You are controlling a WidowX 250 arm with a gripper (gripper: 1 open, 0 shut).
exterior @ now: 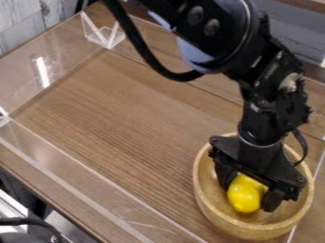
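Note:
A yellow lemon-like object [244, 196] rests in a round tan wooden bowl [219, 214] at the lower right. My black gripper [256, 182] is down inside the bowl, open, with its fingers around the upper part of the yellow object. Part of the object is hidden behind the fingers.
A wide wooden table top [114, 119] fills the left and middle and is clear. A clear plastic edge runs along its left side. A small clear plastic bracket [105, 30] stands at the back left. Dark cables lie at the bottom left.

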